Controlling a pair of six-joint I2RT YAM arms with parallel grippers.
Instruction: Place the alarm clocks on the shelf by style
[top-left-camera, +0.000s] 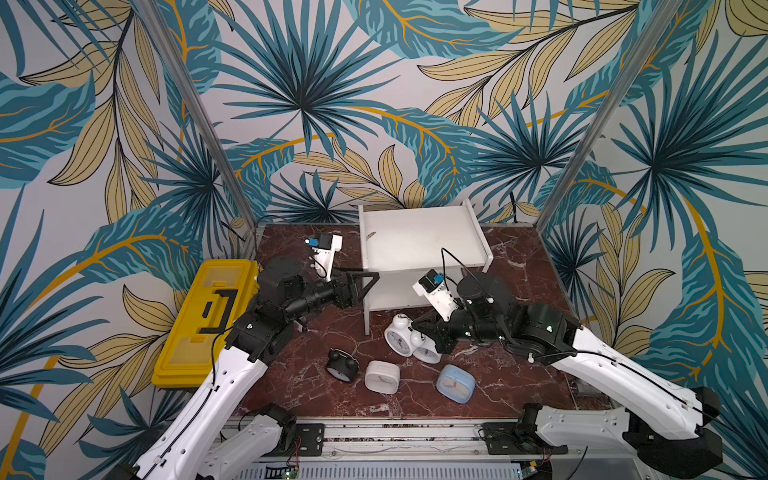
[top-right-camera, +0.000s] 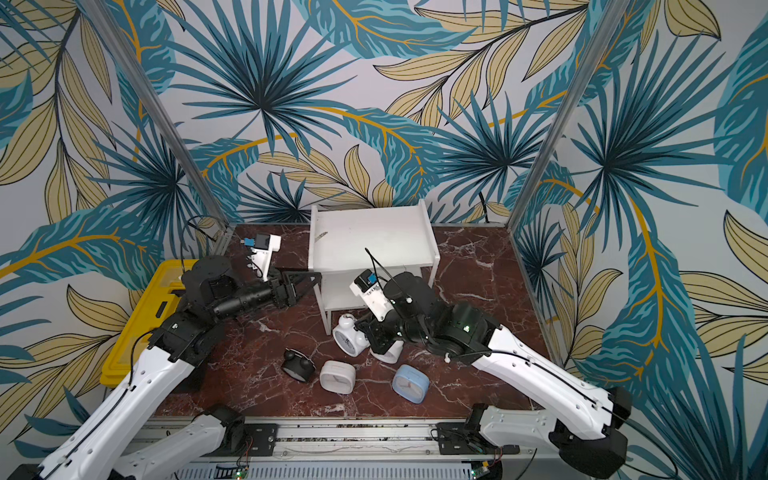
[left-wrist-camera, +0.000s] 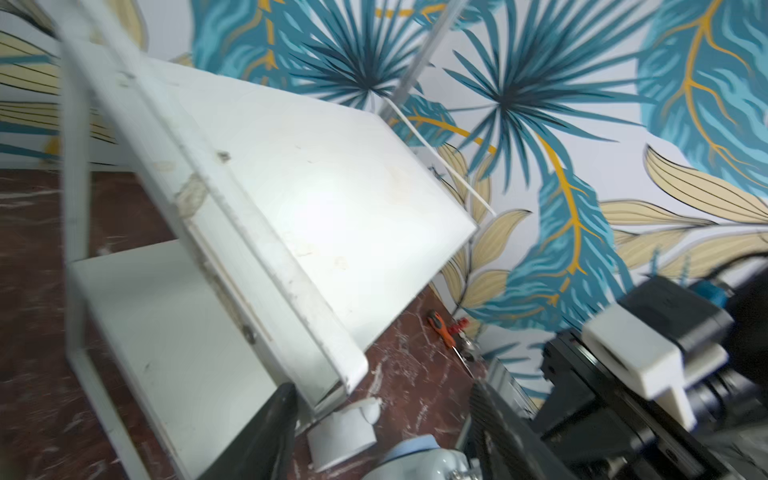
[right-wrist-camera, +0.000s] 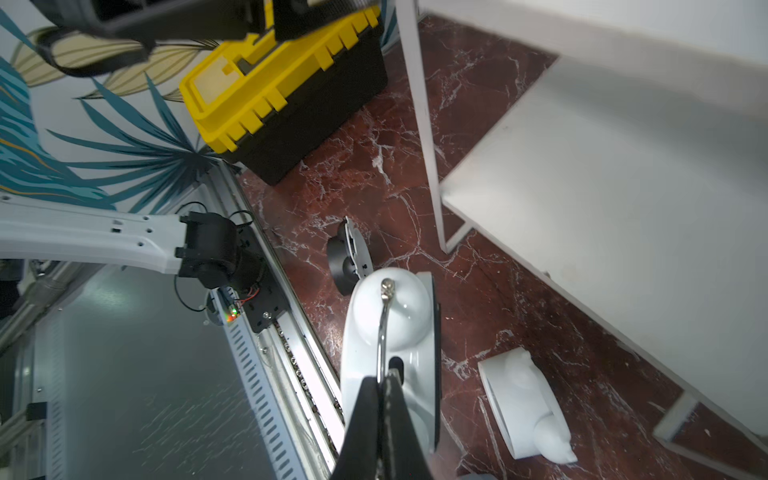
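A white two-tier shelf (top-left-camera: 420, 229) stands at the back. My left gripper (top-left-camera: 369, 281) is at its front left upright; in the left wrist view the upright's top lies between the parted fingers, and whether they grip it I cannot tell. My right gripper is shut at a white bell alarm clock (right-wrist-camera: 392, 312) below the shelf's front; in the right wrist view the clock's thin handle runs to the fingertips. Another white clock (right-wrist-camera: 520, 400) is beside it. A black clock (top-left-camera: 342, 365), a cream clock (top-left-camera: 382, 377) and a light blue clock (top-left-camera: 455, 384) lie along the front.
A yellow toolbox (top-left-camera: 184, 344) fills the left side. Bare marble table (top-left-camera: 520, 264) shows right of the shelf, with a screwdriver (left-wrist-camera: 440, 328) just right of centre in the left wrist view.
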